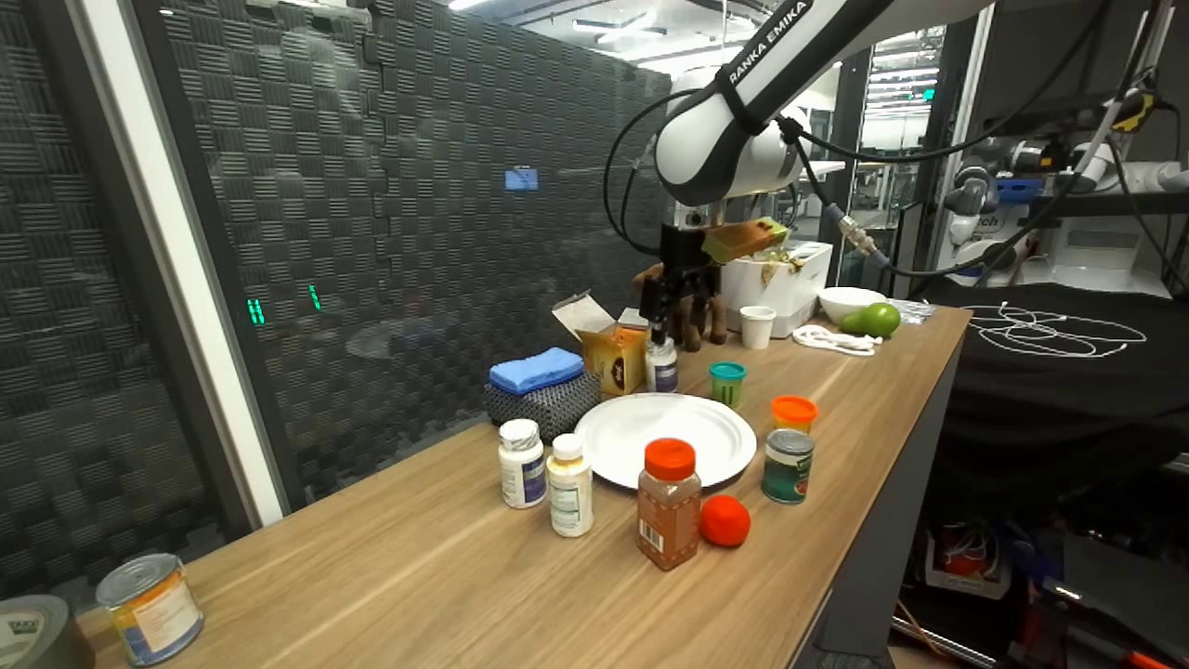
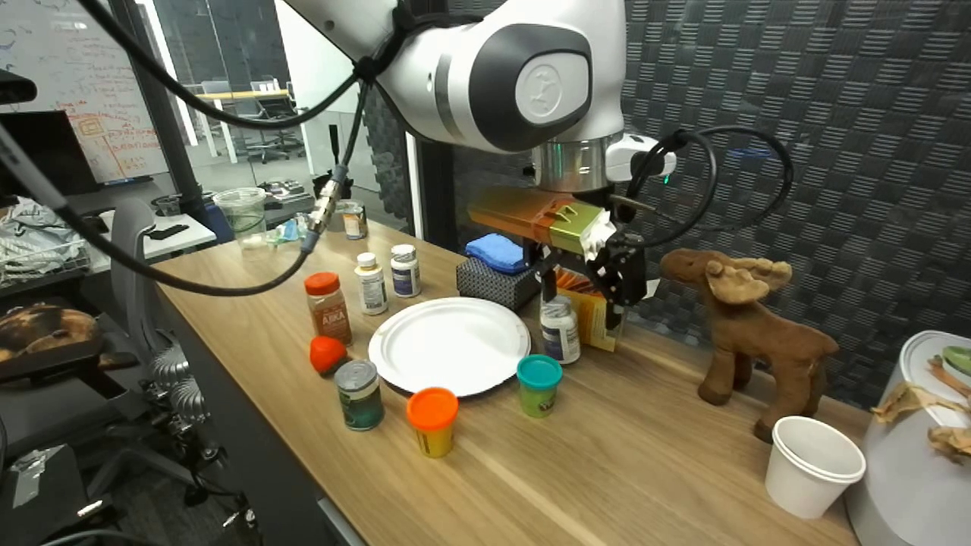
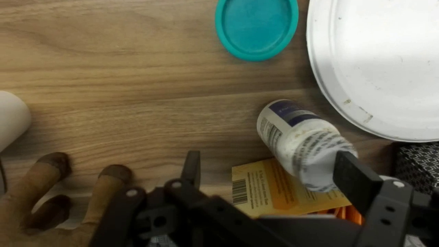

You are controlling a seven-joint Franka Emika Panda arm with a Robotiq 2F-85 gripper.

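Note:
My gripper (image 2: 582, 302) is open, pointing down low over the table beside the orange-yellow box. A white pill bottle with a purple label (image 2: 560, 335) stands upright under it, by the box's front. In the wrist view the same bottle (image 3: 302, 144) lies between the spread fingers, much closer to the right-hand finger (image 3: 356, 179); its cap overlaps that finger's edge, and whether they touch I cannot tell. The left-hand finger (image 3: 191, 168) is well clear of it. The open box (image 3: 284, 187) is partly hidden behind the bottle and the gripper.
Close by are a white plate (image 2: 450, 341), a teal-lidded tub (image 2: 538, 387), a patterned box with a blue cloth (image 2: 498, 282) and a plush moose (image 2: 755, 327). More bottles stand beyond the plate. Bare wood lies between tub and paper cup (image 2: 812, 469).

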